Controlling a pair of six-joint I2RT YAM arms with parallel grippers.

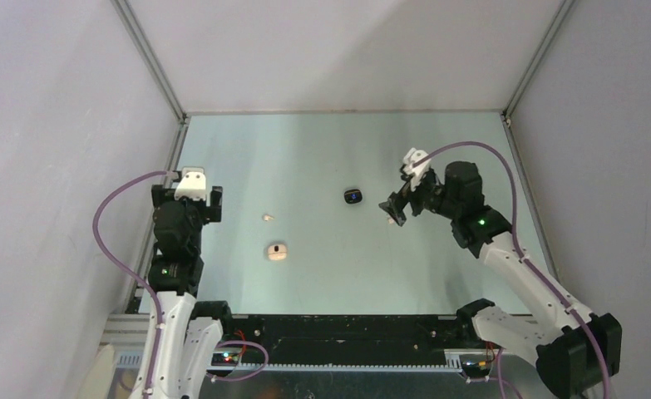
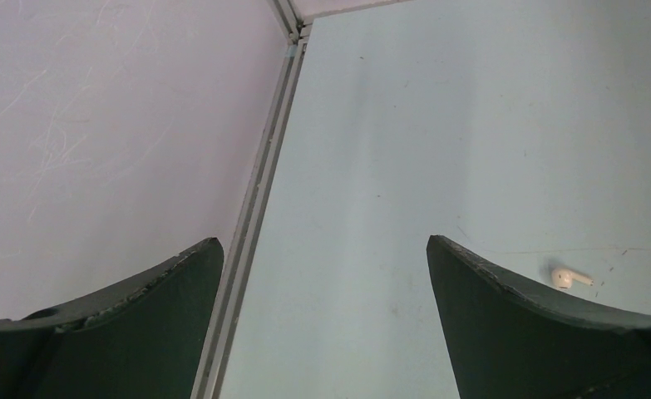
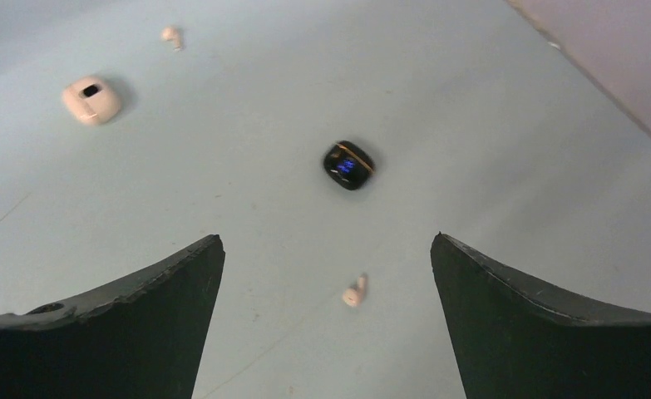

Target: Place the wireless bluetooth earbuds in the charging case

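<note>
A closed, cream-coloured charging case point(image 1: 277, 252) lies on the table left of centre. One pale earbud point(image 1: 268, 218) rests a little behind it, and the left wrist view shows this earbud point(image 2: 564, 278) at the right. The other earbud point(image 3: 354, 295) lies between and beyond the right fingers in the right wrist view; from above, the right gripper point(image 1: 395, 210) covers most of it. That gripper is open and empty, hovering above the table. Over the table's left edge, my left gripper point(image 1: 190, 205) stands open, holding nothing, well apart from the nearer earbud.
A small black box point(image 1: 352, 196) with a blue lit mark sits near the table's middle. Walls close in the table point(image 1: 322, 150) at the left, back and right. Wide bare surface surrounds the small objects.
</note>
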